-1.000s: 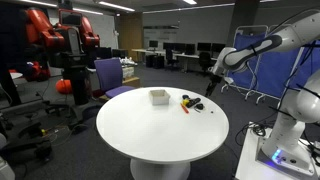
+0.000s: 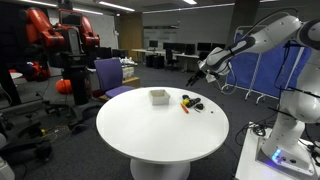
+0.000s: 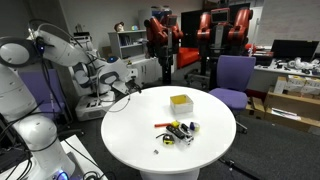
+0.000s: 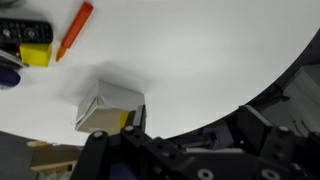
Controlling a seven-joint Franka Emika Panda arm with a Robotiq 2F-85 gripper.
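Observation:
My gripper stands open, its dark fingers wide apart with nothing between them. In exterior view 1 the arm reaches in from the right, holding the gripper (image 2: 190, 80) high over the table's far right side. A small open box (image 2: 160, 97), pale outside and yellowish inside, sits toward the back of the round white table (image 2: 150, 130). The wrist view shows the box (image 4: 108, 105) low and left, beside the left finger. Also on the table are an orange-red marker (image 4: 75, 30), a yellow piece (image 4: 36, 54) and dark items (image 4: 20, 32).
In exterior view 2, several small items, among them a dark one (image 3: 178, 131), lie clustered in front of the box (image 3: 181, 104). In exterior view 1, the table's front half (image 2: 145, 140) is bare. A purple chair (image 2: 110, 75) stands behind the table.
The arm has risen and stretched leftward in exterior view 1, carrying the gripper from the right toward the table's back. The box and small items have stayed where they were.

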